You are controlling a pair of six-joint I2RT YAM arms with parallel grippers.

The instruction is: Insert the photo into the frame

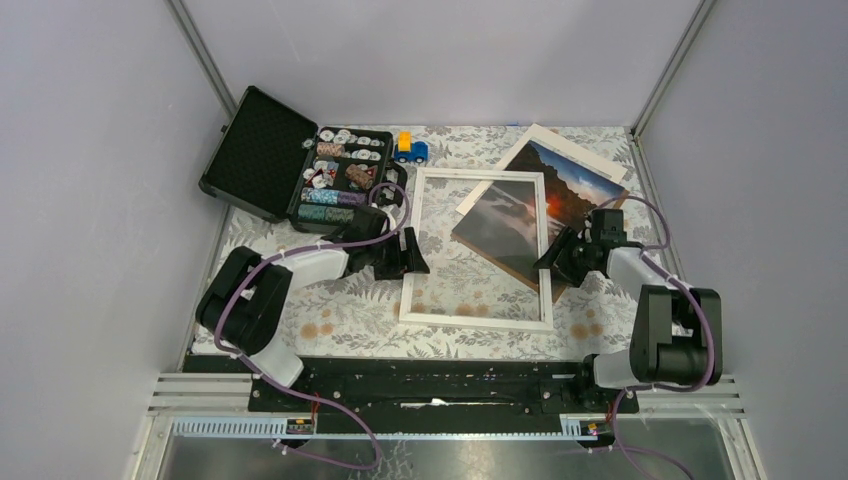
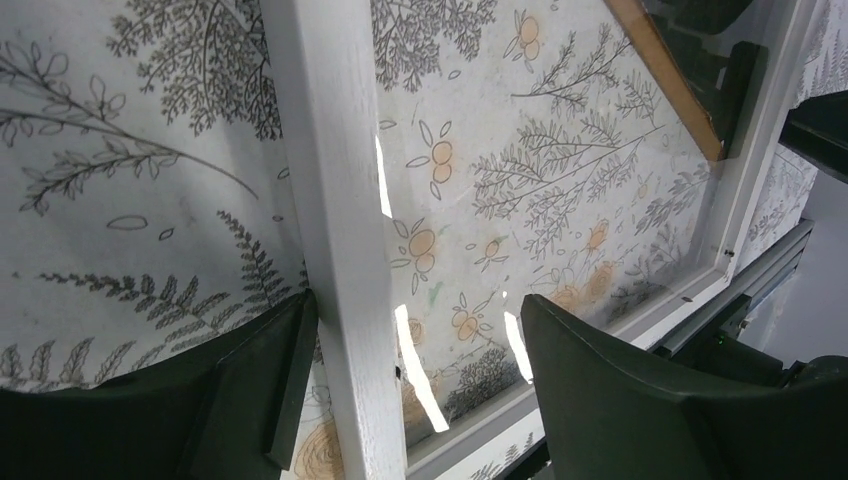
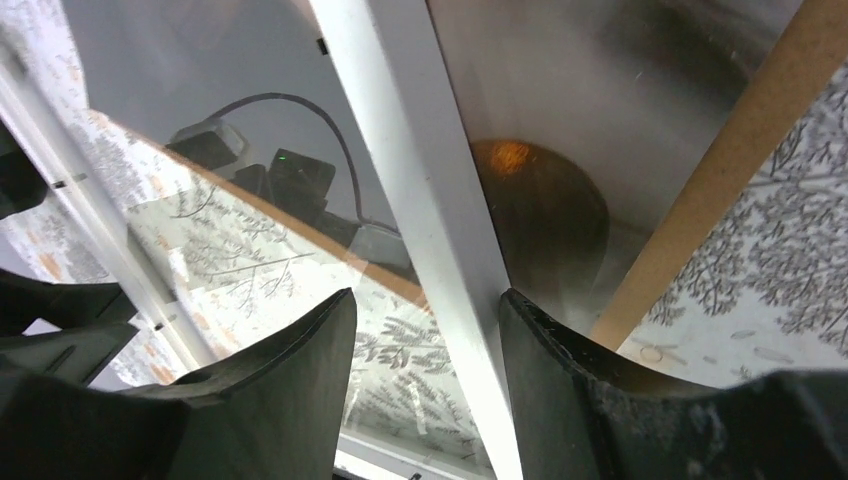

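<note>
The white frame (image 1: 478, 321) lies flat at the middle of the table, its clear pane showing the patterned cloth beneath. Partly under its right side rests the photo (image 1: 575, 190), a sunset scene on a light backing. My left gripper is open, its fingers on either side of the frame's left bar (image 2: 345, 220). Over the right bar (image 3: 425, 180) my right gripper stands part open; its right finger (image 3: 540, 350) is close against the bar and the left one is apart from it. Neither gripper is closed on anything.
An open black case (image 1: 295, 210) with poker chips and cards sits at the back left. Beside it stands a blue and yellow toy car (image 1: 410, 150). Bare cloth (image 1: 360, 335) lies in front of the left arm and around the frame's near side.
</note>
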